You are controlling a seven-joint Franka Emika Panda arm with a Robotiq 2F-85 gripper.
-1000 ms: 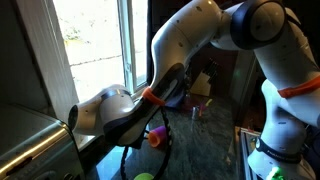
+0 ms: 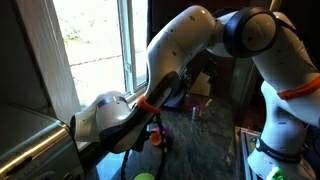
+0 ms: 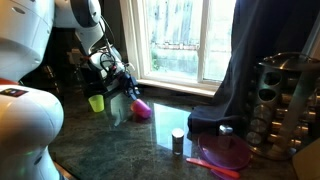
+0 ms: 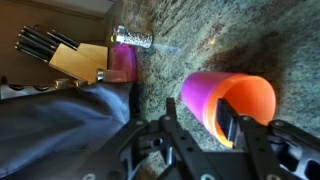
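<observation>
A pink cup with an orange inside lies on its side on the dark counter, its mouth toward my gripper. In the wrist view the fingers stand apart at the cup's rim; one finger overlaps the orange opening, the other is outside the pink wall. Whether they touch the cup I cannot tell. The same cup shows below my gripper in exterior view 2, while in exterior view 1 the arm partly covers the cup.
A yellow-green cup stands to one side. Along the counter are a shaker, a magenta plate and a red utensil. A knife block and dark curtain border the area. Mid-counter is clear.
My gripper has come down and closer to the pink cup, and in exterior view 1 it now hides more of the cup. The cup appears to lie in the same place.
</observation>
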